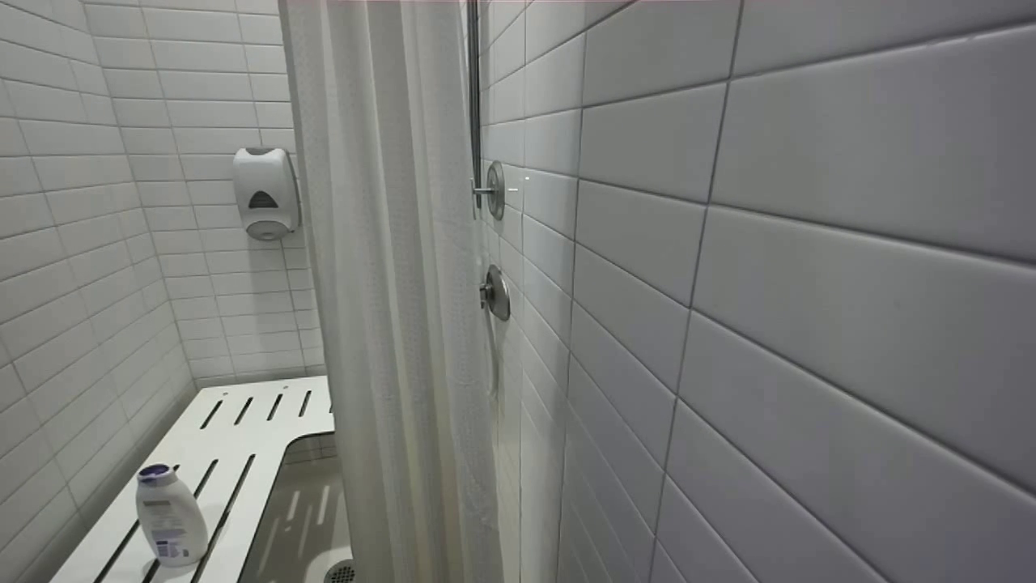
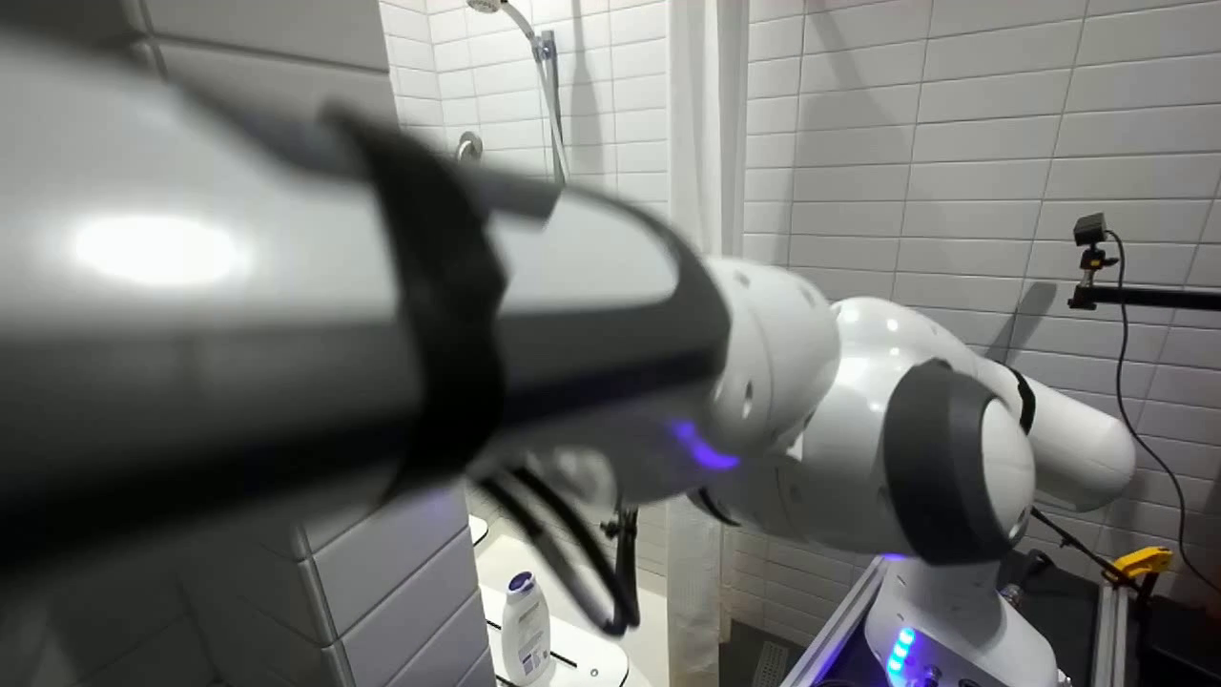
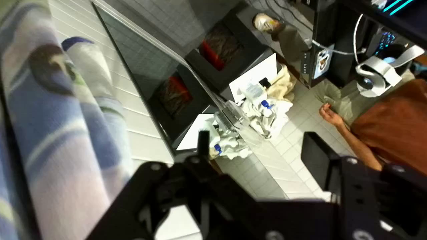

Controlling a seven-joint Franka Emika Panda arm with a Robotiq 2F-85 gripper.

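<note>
In the wrist view my gripper has its two dark fingers well apart, with nothing between them. Colourful patterned cloth (image 3: 52,120), blue, white and pink, hangs close to the camera at the left, clear of the fingers. A white bottle with a dark blue cap (image 1: 173,520) stands upright on the slotted white bench (image 1: 228,423); exterior view 2 shows the same bottle (image 2: 527,635) beyond the arm. My white arm (image 2: 572,309) fills much of exterior view 2, its gripper end outside that picture.
A pale shower curtain (image 1: 388,291) hangs beside the bench, and a soap dispenser (image 1: 266,194) is on the tiled wall. The wrist view holds a mirror (image 3: 136,60), a seated person's arm (image 3: 358,144), headphones (image 3: 378,76) and crumpled cloths (image 3: 276,108).
</note>
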